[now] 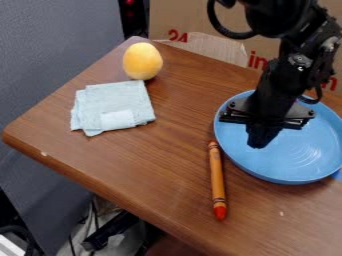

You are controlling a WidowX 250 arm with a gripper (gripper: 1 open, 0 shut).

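Note:
The black robot gripper [265, 116] hangs low over the left part of a blue plate [301, 160] on the right of the table; whether its fingers are open or shut is hard to make out. An orange crayon [218, 183] with a red tip lies just left of the plate, pointing toward the front. A yellow egg-shaped object [142, 61] stands at the back left, with a folded light cloth [112, 106] in front of it.
The wooden table [127, 165] has free room at its middle and front left, with its edge along the left. A cardboard box [201, 18] stands behind it.

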